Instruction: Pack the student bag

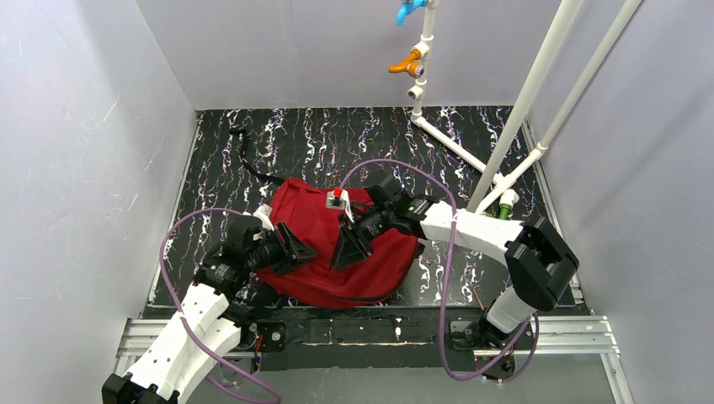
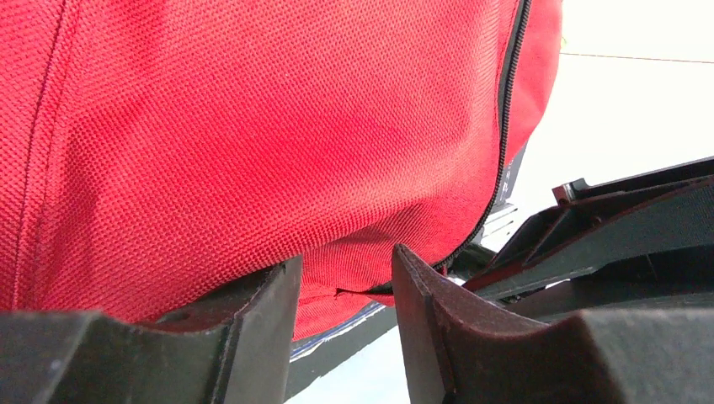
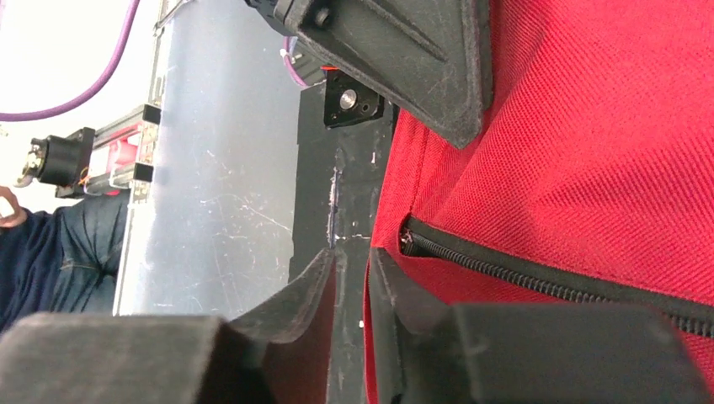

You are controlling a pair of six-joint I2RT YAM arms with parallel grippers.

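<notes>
The red bag (image 1: 370, 269) lies flat at the table's front, zipper side toward the front edge. Above its left part is my left gripper (image 1: 306, 255); in the left wrist view its fingertips (image 2: 404, 257) stand apart, with red cloth showing in the gap. My right gripper (image 1: 349, 257) is over the bag's middle. Its fingers stand a little apart in the right wrist view, one fingertip (image 3: 379, 263) against the cloth near the zipper's end (image 3: 412, 240). A strip of red edge and dark table show between them. The black zipper (image 2: 503, 118) also runs along the bag in the left wrist view.
A black strap (image 1: 246, 160) trails from the bag toward the back left. White pipes (image 1: 539, 93) rise at the right and back. The table (image 1: 320, 139) behind the bag is clear. The two grippers are close together.
</notes>
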